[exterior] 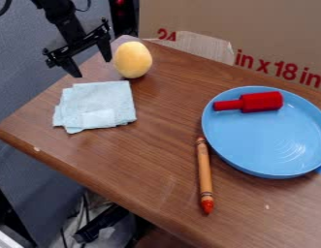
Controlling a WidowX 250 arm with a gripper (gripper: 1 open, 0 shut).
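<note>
At the upper left, my black gripper [91,62] hangs open over the table's back-left corner, just left of a pale yellow round object [133,59], with nothing visible between its fingers. A folded pale blue cloth [94,106] lies on the table in front of it. On the right, a blue plate [260,145] holds a red object [260,102] with a handle. An orange crayon [205,175] lies beside the plate.
The wooden table [137,170] has clear room in the middle and front left. A cardboard box [253,34] stands along the back. The table's left edge borders a drop to the floor.
</note>
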